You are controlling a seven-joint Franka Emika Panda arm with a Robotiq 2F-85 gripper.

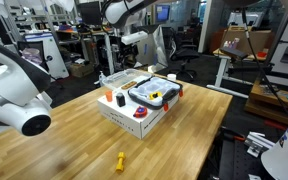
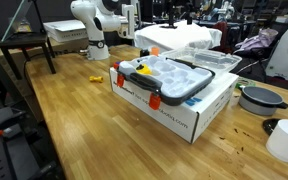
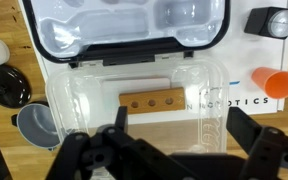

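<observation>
My gripper shows at the bottom of the wrist view, with its dark fingers spread wide and nothing held between them. Beyond the fingertips, a brown block with several dark holes lies within the outline of a clear tray. From this view I cannot tell the height of the gripper above it. A grey compartment tray with a black rim adjoins the clear one. Both rest on a white box. The fingers cannot be made out in either exterior view.
An orange cup and a black cube flank the trays. A grey pot and a white cup stand beside the box. A yellow object lies on the table, whose front area is mostly clear.
</observation>
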